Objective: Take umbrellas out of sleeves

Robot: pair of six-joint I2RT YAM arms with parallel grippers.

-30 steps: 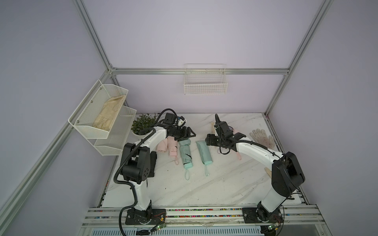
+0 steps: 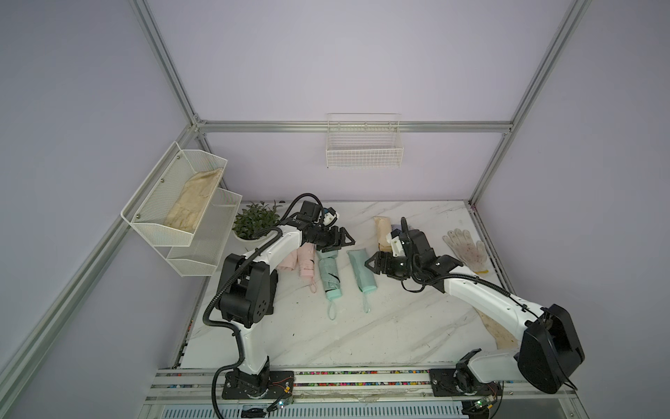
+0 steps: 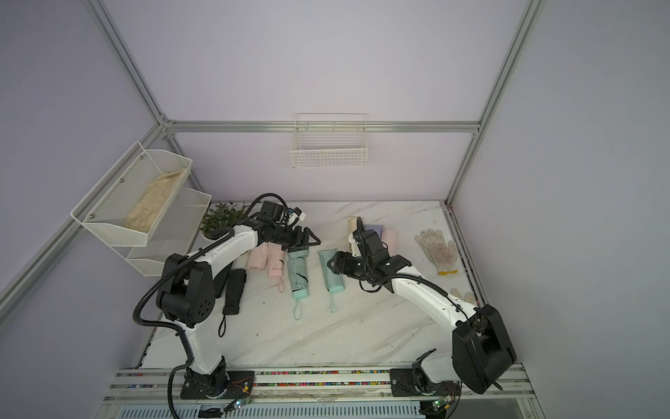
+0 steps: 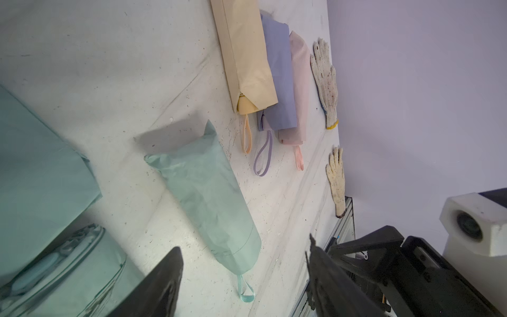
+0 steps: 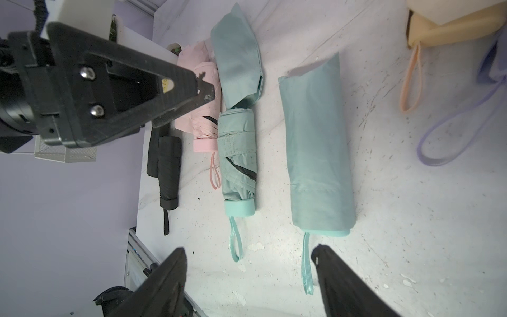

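Note:
A mint umbrella in its sleeve (image 5: 319, 145) lies mid-table, its strap toward the front. Left of it lies an unsleeved mint umbrella (image 5: 237, 158), with a loose mint sleeve (image 5: 236, 55) behind. My right gripper (image 2: 373, 262) hovers open over the sleeved mint one, empty. My left gripper (image 2: 340, 237) is open and empty, above and behind the mint pieces. Beige (image 4: 248, 58), purple (image 4: 280, 68) and pink (image 4: 296, 89) sleeved umbrellas lie at the back right.
Pink umbrellas (image 3: 275, 258) and black ones (image 3: 234, 293) lie left. A plant (image 2: 251, 223) and white baskets (image 2: 160, 230) stand left, gloves (image 3: 436, 248) lie right. The front middle is clear.
My right arm has swung right and toward the front, its gripper tilting and rising slightly. My left gripper has shifted a little to the right.

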